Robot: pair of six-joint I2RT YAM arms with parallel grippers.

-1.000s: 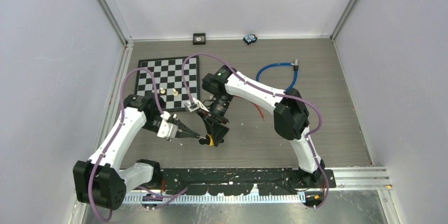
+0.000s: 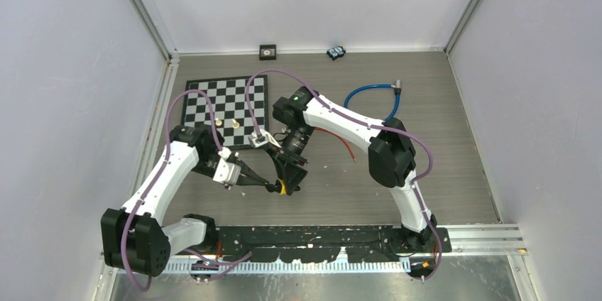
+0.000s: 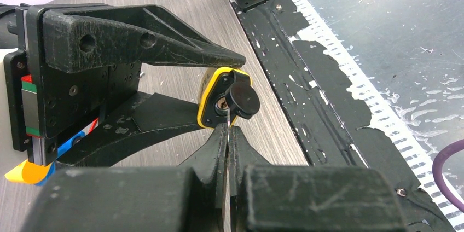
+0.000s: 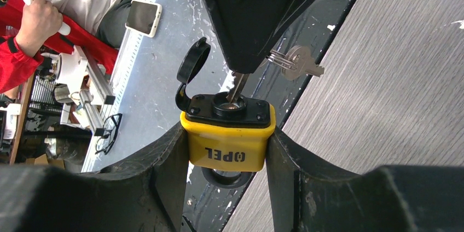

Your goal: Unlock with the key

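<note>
Held between the fingers of my right gripper is a yellow and black padlock (image 4: 227, 152), its keyhole face turned toward my left gripper. The left fingers are closed on a silver key (image 4: 237, 86), whose blade points into the padlock's keyhole (image 3: 222, 104). The tip is at the opening; how deep it sits cannot be told. A round black cover (image 4: 194, 59) hangs swung aside from the keyhole. A second key (image 4: 300, 63) dangles on a ring beside the left fingertips. From the top view, both grippers meet low and left of centre.
A chessboard (image 2: 242, 91) with a few pieces lies behind the left arm. The blue hose (image 2: 369, 88) and red tube (image 2: 343, 141) rest farther back. Open table surrounds the front right. In the right wrist view, a person (image 4: 38, 29) sits beyond the table's edge.
The left gripper has shifted slightly toward the padlock, and the left elbow has moved a little to the right. The right arm and padlock look almost unmoved.
</note>
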